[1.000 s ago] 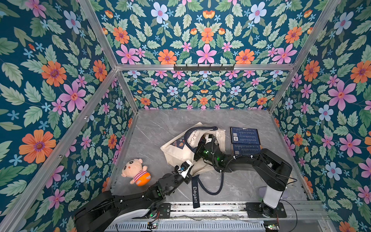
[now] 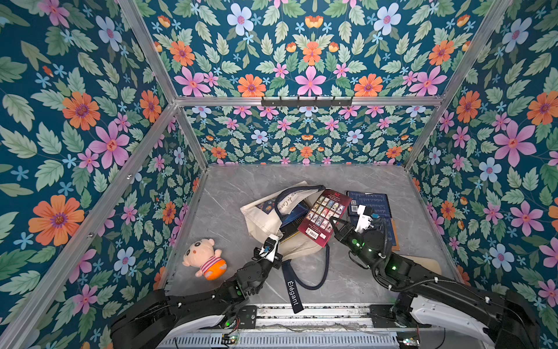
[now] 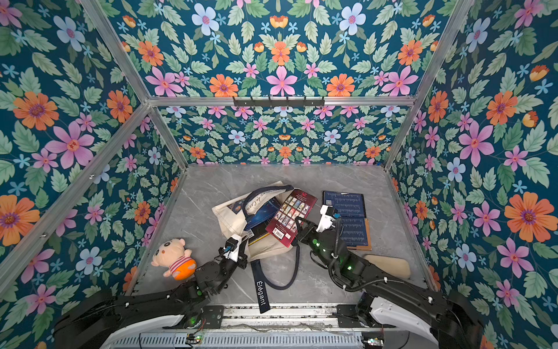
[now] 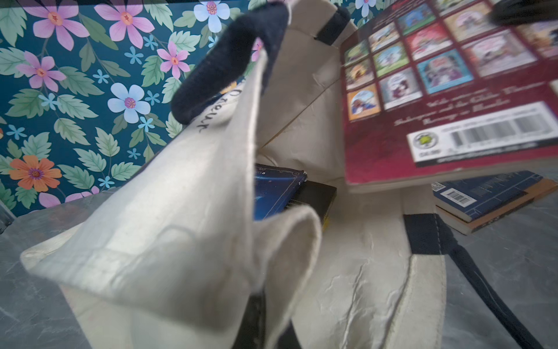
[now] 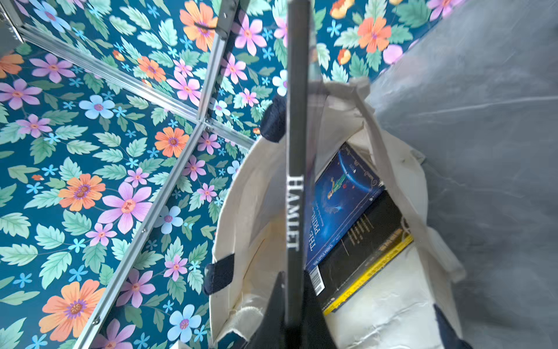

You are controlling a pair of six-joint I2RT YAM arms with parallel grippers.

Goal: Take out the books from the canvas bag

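Observation:
My right gripper is shut on the maroon Hamlet book, gripping its spine edge. The book hangs above the right part of the canvas bag. In the right wrist view its dark spine runs upright between the fingers. Inside the gaping bag lie a blue book and a black book with a yellow edge. At the bag's near rim my left gripper is shut on a canvas fold; in the left wrist view the fold runs down between its fingertips.
Two dark blue books lie on the table right of the bag, an orange-brown edge showing below. A beige case rests nearer the right arm. The doll sits at left. A navy strap trails in front.
My right gripper has come up out of the bag and moved right, carrying the maroon book. The left gripper has barely shifted; the bag's mouth now shows more of its inside.

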